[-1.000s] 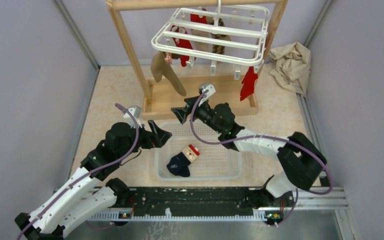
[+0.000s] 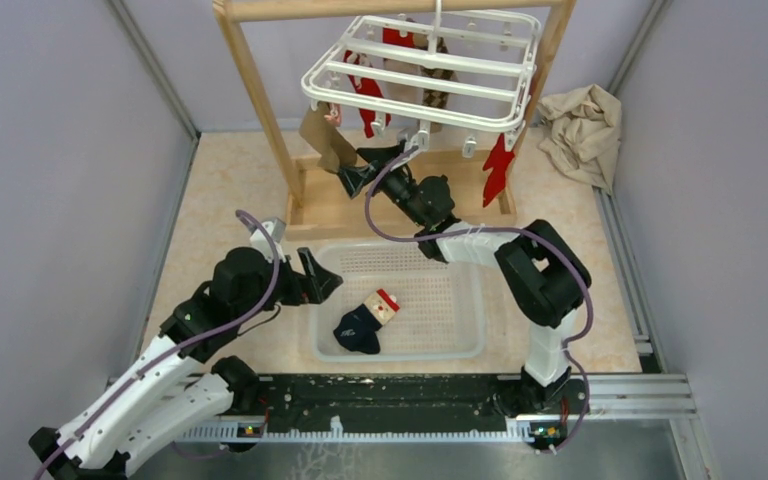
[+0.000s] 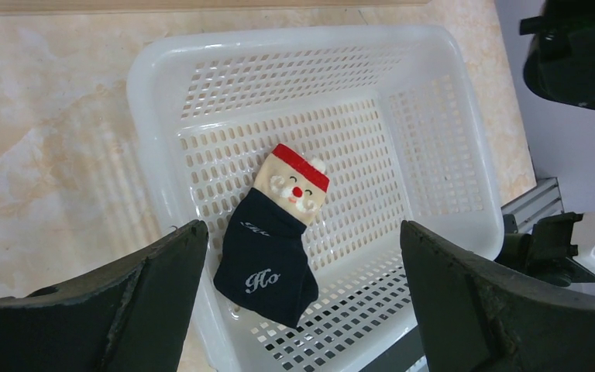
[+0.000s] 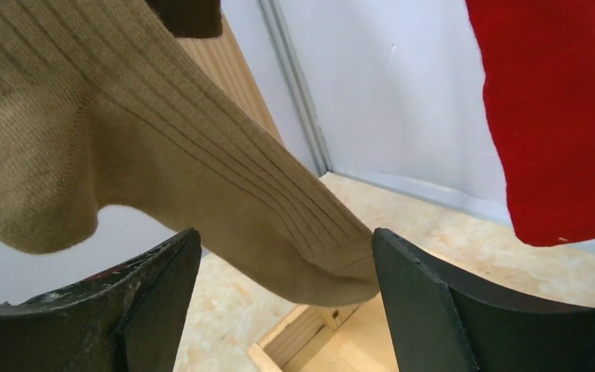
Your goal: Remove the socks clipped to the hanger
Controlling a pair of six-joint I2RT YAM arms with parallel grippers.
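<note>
The white hanger hangs at the top of the top view, with several socks clipped below it. A brown sock dangles at its left front, its toe end showing between the spread fingers of my right gripper in the right wrist view. These fingers stand open; whether they touch the sock I cannot tell. A red sock hangs at the hanger's right. My left gripper is open and empty above the bin. A navy sock with a Santa cuff lies in the white bin.
A wooden stand frames the hanger, with its tray base underneath. Beige cloth is heaped at the back right. More red fabric hangs close to my right gripper's right side.
My right gripper has risen towards the hanger and come up beside the brown sock. That sock and the hanger swing a little. The left arm has hardly moved.
</note>
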